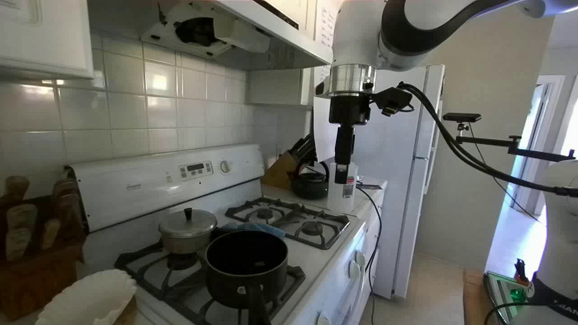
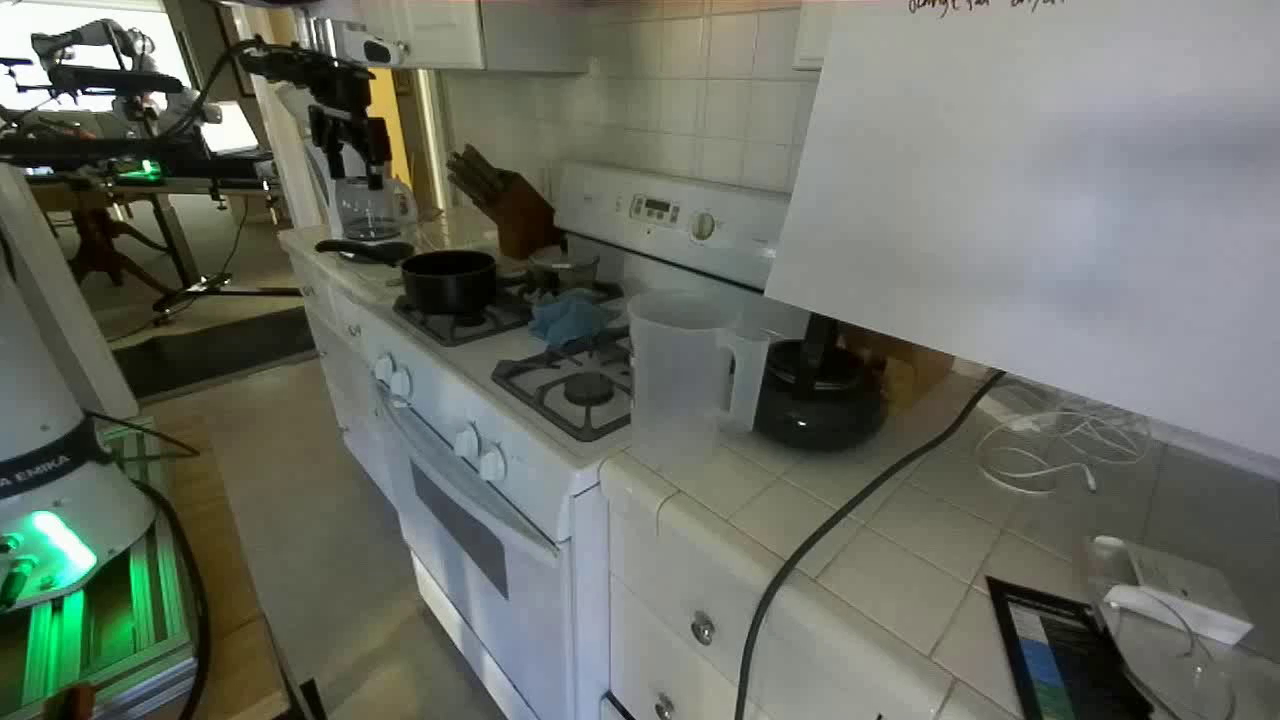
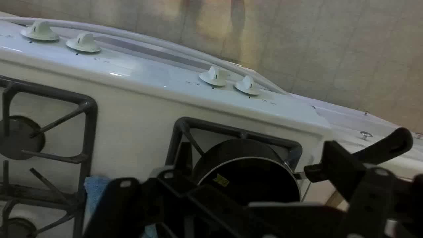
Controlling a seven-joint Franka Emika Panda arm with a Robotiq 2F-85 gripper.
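My gripper (image 1: 342,174) points down over the stove area, its fingers overlapping from the side in exterior view 1. In the wrist view its fingers are spread wide with nothing held, and the black pot (image 3: 242,152) shows between and below them. A small yellow piece (image 3: 221,180) lies inside this pot, which rests on a front burner. Its long handle (image 3: 390,144) reaches toward the counter, partly covered by one finger. Exterior view 2 also has the gripper (image 2: 349,180), high above the far end of the stove. A blue cloth (image 2: 570,318) lies between the burners.
A lidded silver pot (image 1: 187,232) occupies a back burner. Beyond the stove stand a plastic pitcher (image 2: 678,372), a dark kettle (image 2: 822,408) and a knife block (image 1: 280,171). The range hood (image 1: 292,40) overhangs the stove. Two grates (image 1: 287,216) are bare.
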